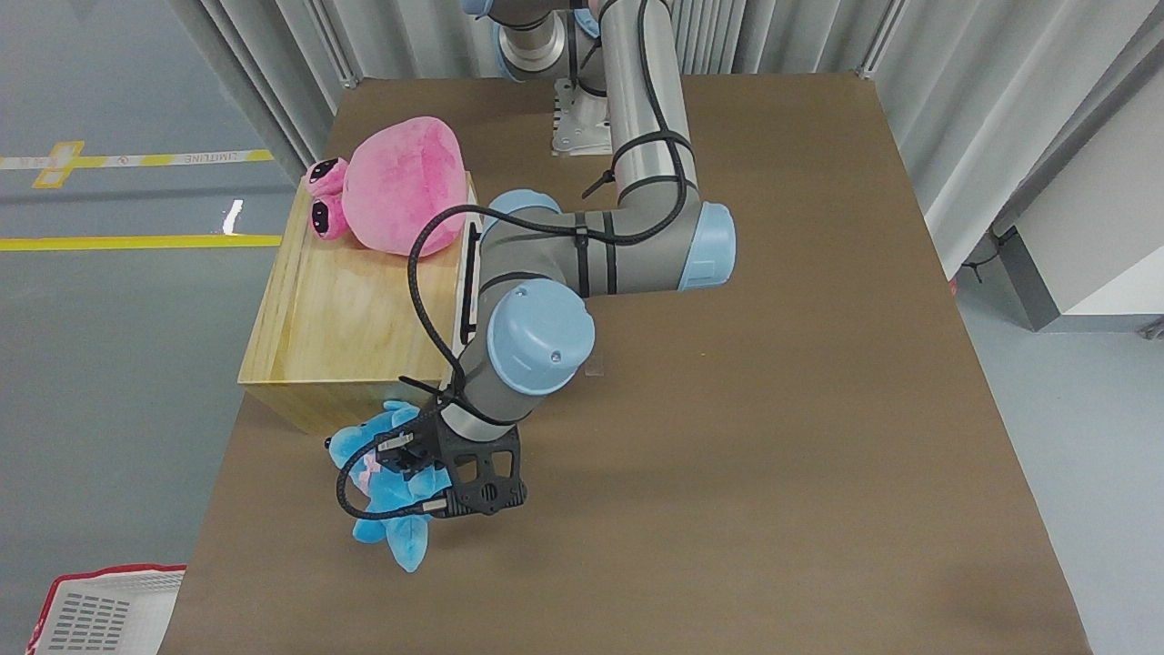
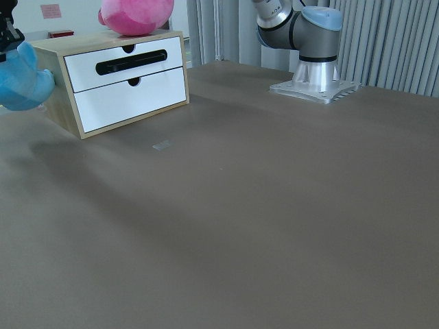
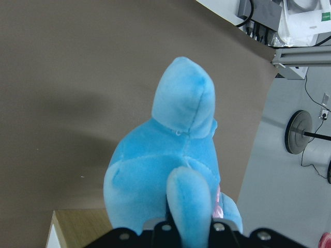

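Observation:
A blue plush toy [image 1: 398, 537] with a pink bow hangs beneath my gripper [image 1: 426, 480] in the front view, just in front of the wooden cabinet [image 1: 338, 327]. In the left view the toy [image 2: 24, 82] is at the far left edge, raised beside the cabinet. The wrist view shows the plush [image 3: 155, 165] filling the middle, clamped between my fingers, which are mostly hidden by it.
A pink plush [image 1: 398, 186] sits on the cabinet, whose white drawers [image 2: 130, 96] face into the table. The table's right half [image 1: 818, 437] is bare. A white-red basket [image 1: 104, 617] stands off the table at lower left.

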